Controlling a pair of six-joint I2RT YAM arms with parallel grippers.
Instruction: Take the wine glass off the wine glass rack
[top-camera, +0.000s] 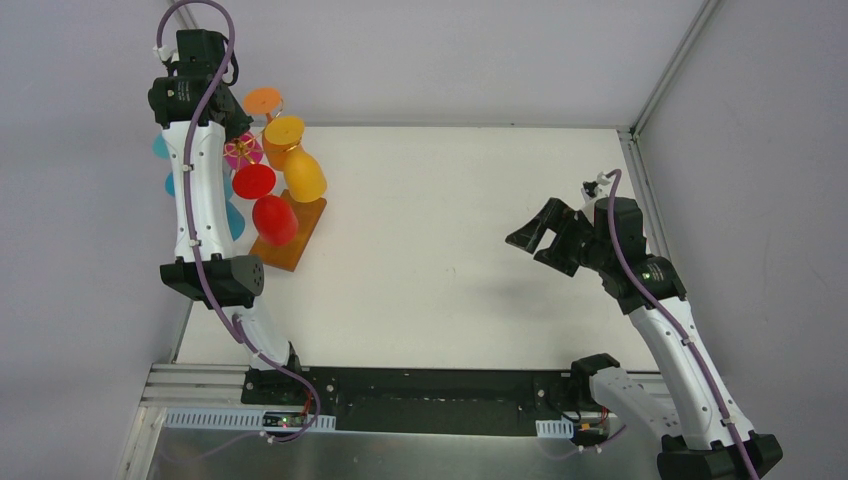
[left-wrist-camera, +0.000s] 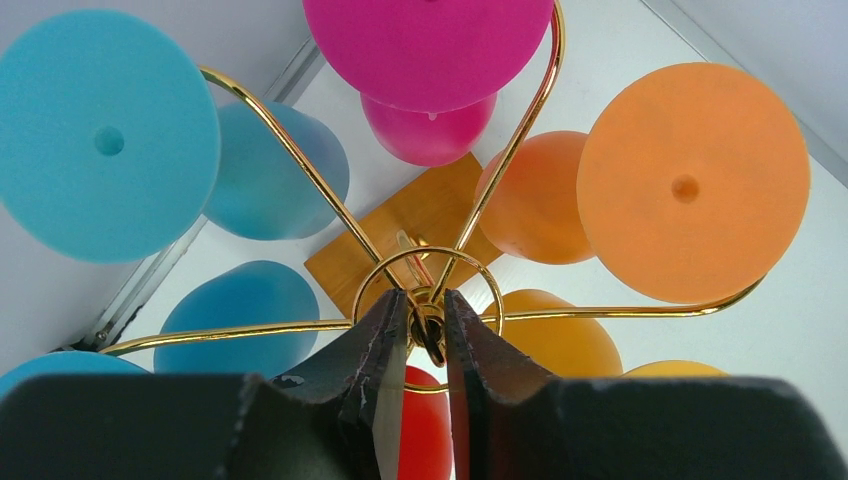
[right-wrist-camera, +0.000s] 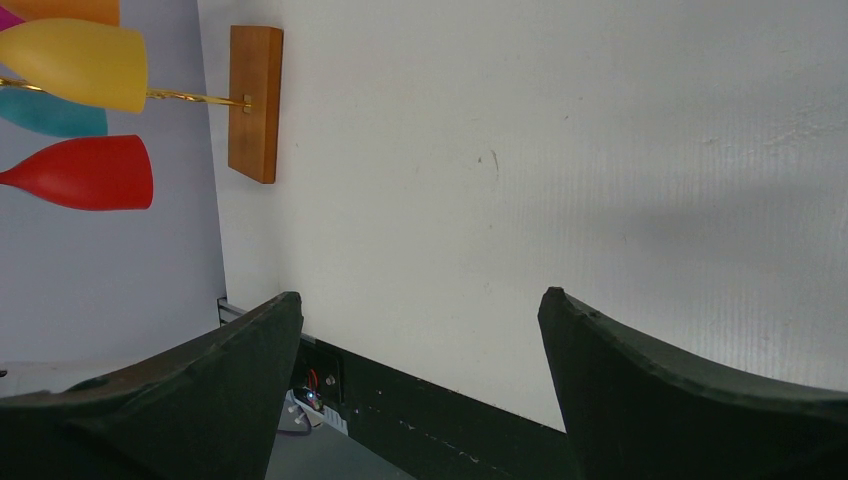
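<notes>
The gold wire rack (left-wrist-camera: 300, 165) stands on a wooden base (top-camera: 305, 215) at the table's back left, with coloured glasses hanging upside down from its arms. My left gripper is over the rack's centre, shut on its gold top piece, which shows between the fingertips. Around it hang a red glass (top-camera: 275, 220), a yellow glass (top-camera: 305, 178), an orange glass (left-wrist-camera: 695, 185), a pink glass (left-wrist-camera: 430, 40) and blue ones (left-wrist-camera: 105, 140). On the table's right side my right gripper (top-camera: 521, 249) stands open and empty, well away from the rack.
The middle of the white table (top-camera: 430, 260) is bare. Grey walls close in at the back, left and right. A black strip (top-camera: 430, 400) runs along the front edge. My left arm hides part of the rack's left side from above.
</notes>
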